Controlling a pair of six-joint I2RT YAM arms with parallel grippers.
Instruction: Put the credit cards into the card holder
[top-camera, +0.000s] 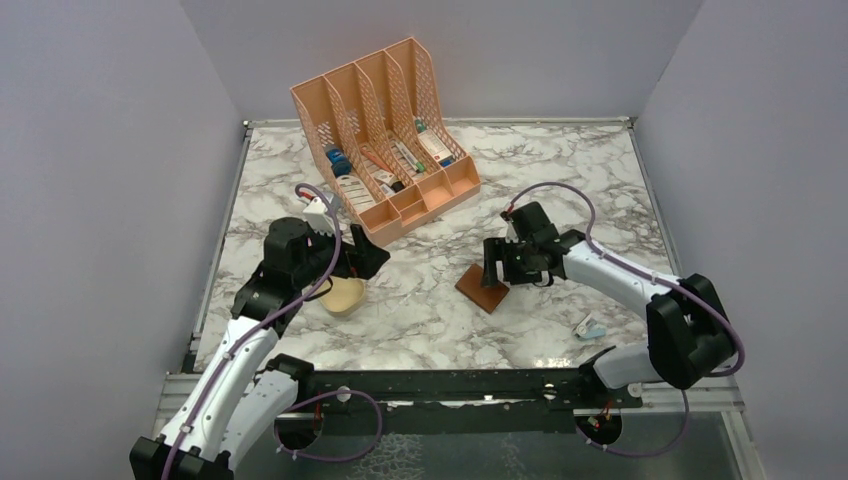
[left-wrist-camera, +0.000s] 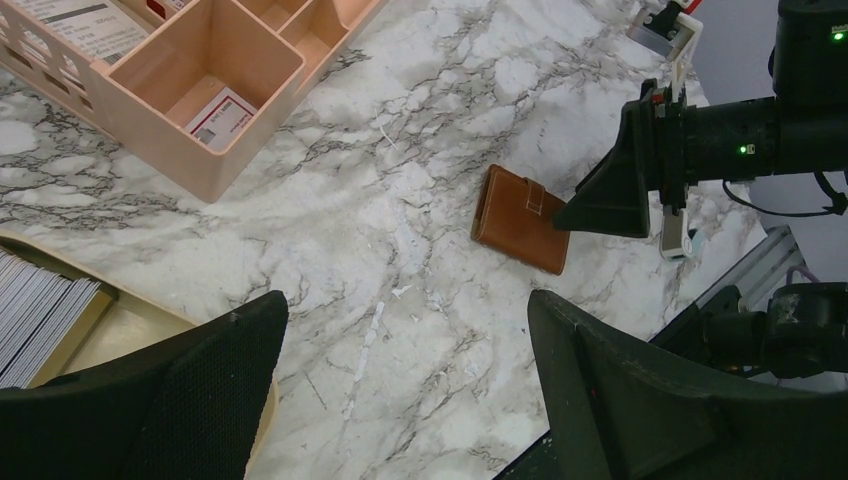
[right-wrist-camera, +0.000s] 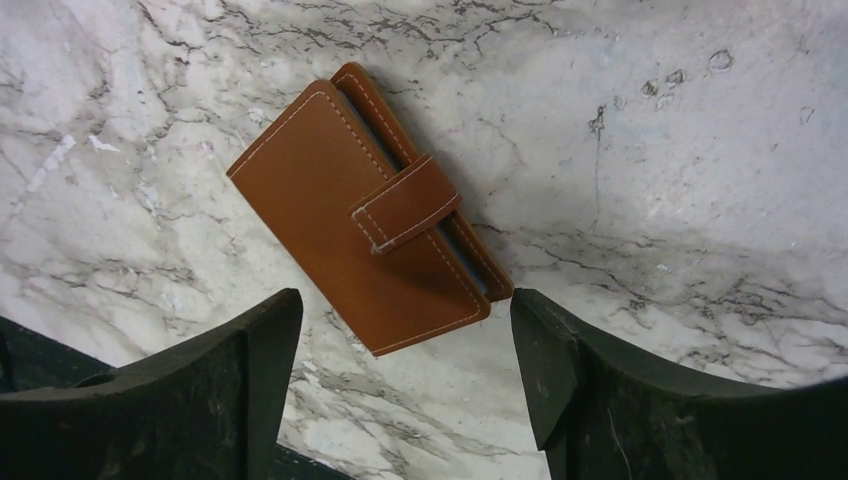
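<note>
The brown leather card holder lies flat on the marble table, its strap fastened across one edge. Just above it, my right gripper is open, its fingers spread to either side of the holder's near end without gripping it. Over the cream bowl at the left hangs my left gripper, also open and empty. Inside that bowl, the left wrist view shows a tight stack of card-like pieces, partly covered by the left finger.
Behind stands a peach organizer with pens and other small items; a white-and-red card lies in one front compartment. A small white and blue item rests at the front right. The table's centre is clear.
</note>
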